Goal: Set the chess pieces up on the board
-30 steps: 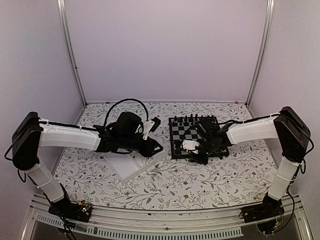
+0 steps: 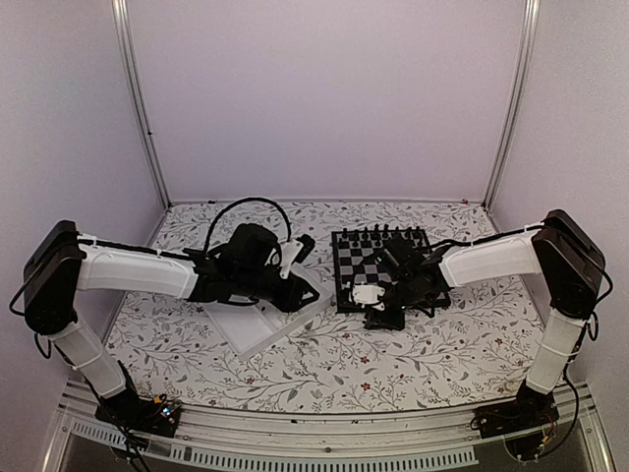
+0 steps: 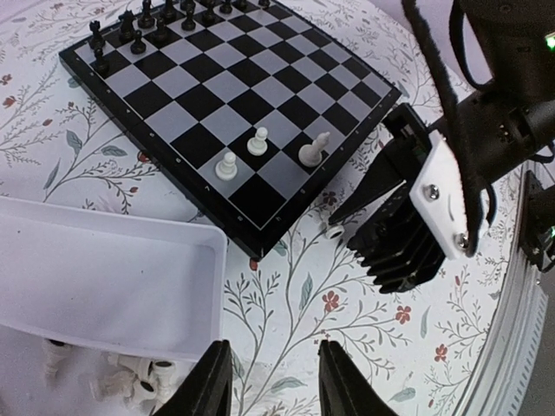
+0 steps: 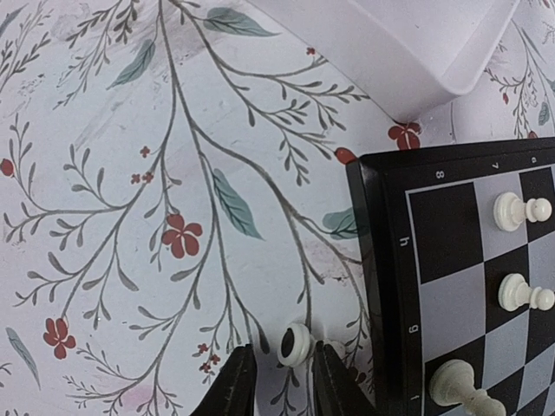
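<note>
The black-and-grey chessboard [image 3: 208, 104] has black pieces along its far side and three white pieces, including a pawn [image 3: 257, 146], near the near corner. A white piece [image 4: 295, 345] lies on its side on the cloth just off the board's edge, by the tips of my right gripper, whose fingers stand apart; whether they touch it is unclear. My left gripper hangs open near the white tray, with cloth showing between its fingers. More white pieces [image 3: 143, 381] lie jumbled in the tray's compartment at lower left in the left wrist view.
The white tray [image 3: 104, 269] sits beside the board at the left. Patterned cloth is otherwise clear in front of the board and tray. Walls [image 2: 550, 128] stand at the sides and back.
My right gripper has moved slightly toward the table's front, off the board's near edge. The left arm has shifted very slightly, its gripper a little lower in the top view.
</note>
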